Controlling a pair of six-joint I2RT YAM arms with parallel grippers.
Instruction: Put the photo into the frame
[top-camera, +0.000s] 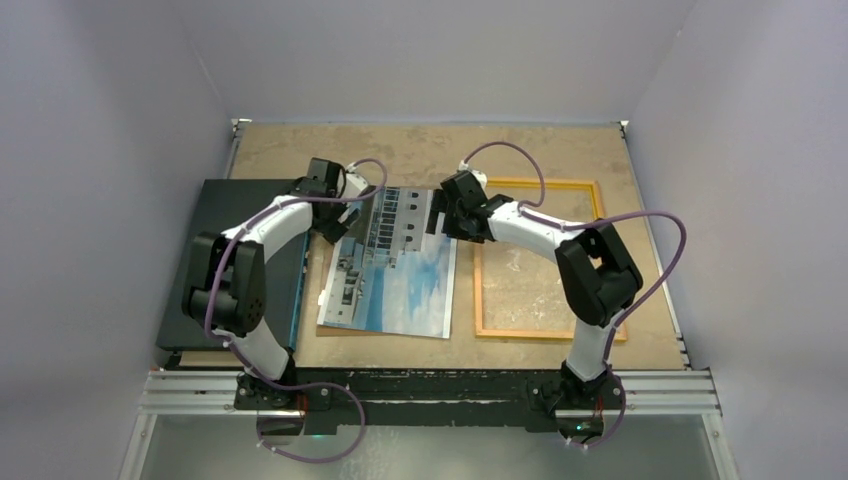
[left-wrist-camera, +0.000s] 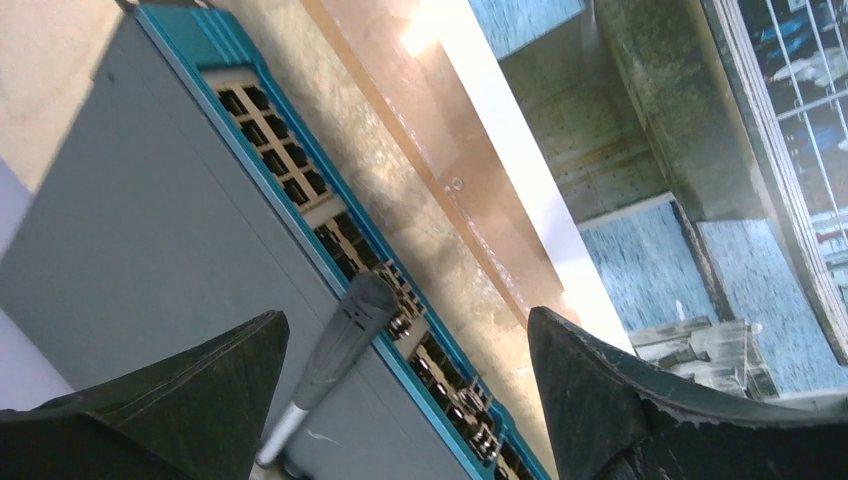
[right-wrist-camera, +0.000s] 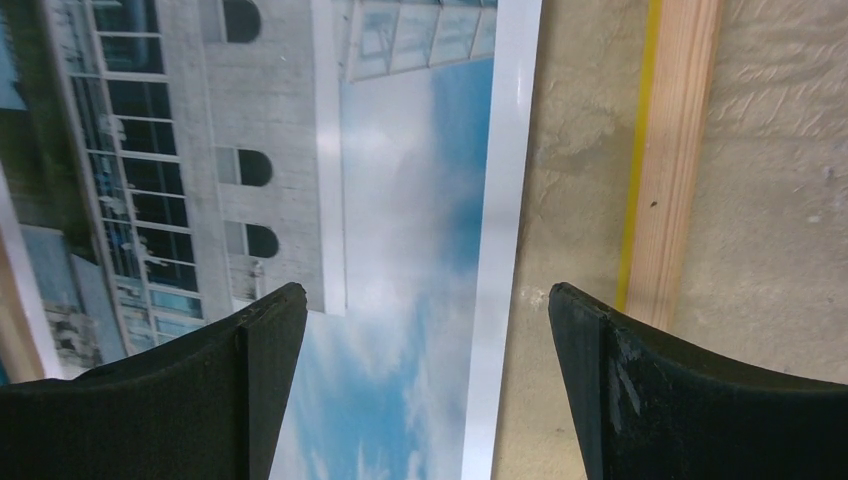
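The photo (top-camera: 415, 285) of a white building and blue sky lies flat mid-table on a slightly larger brown backing board (left-wrist-camera: 440, 130). To its right rests the empty wooden frame (top-camera: 478, 290). My left gripper (top-camera: 338, 232) is partly open over the photo's left edge; in the left wrist view its fingers (left-wrist-camera: 590, 400) stand apart, with the photo's white border just beyond one fingertip. My right gripper (top-camera: 437, 212) is open above the photo's right edge. Its fingers (right-wrist-camera: 620, 390) straddle the white border in the right wrist view, holding nothing.
A dark box (top-camera: 235, 270) with a teal edge lies to the left, close beside the backing board. A pen-like tool (left-wrist-camera: 340, 335) rests on it. Bare table (right-wrist-camera: 560, 250) shows as a narrow strip between photo and frame.
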